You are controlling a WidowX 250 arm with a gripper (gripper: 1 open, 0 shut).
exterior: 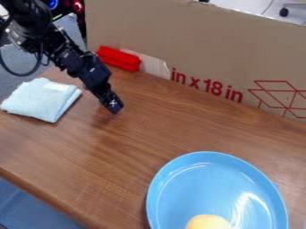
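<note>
My arm reaches in from the top left, and its black gripper [110,102] hangs low over the wooden table [143,152], pointing down; whether its fingers are open or shut is not clear. To its left lies a folded pale blue cloth [41,99]. Behind it a red object [120,58] lies against the cardboard. At the lower right sits a blue plate [245,188] with a pale yellow round item [208,222] on it, partly cut off by the frame edge.
A tall cardboard panel [209,45] borders the back of the table. The table's left edge drops to a grey-blue area. The middle of the table is clear.
</note>
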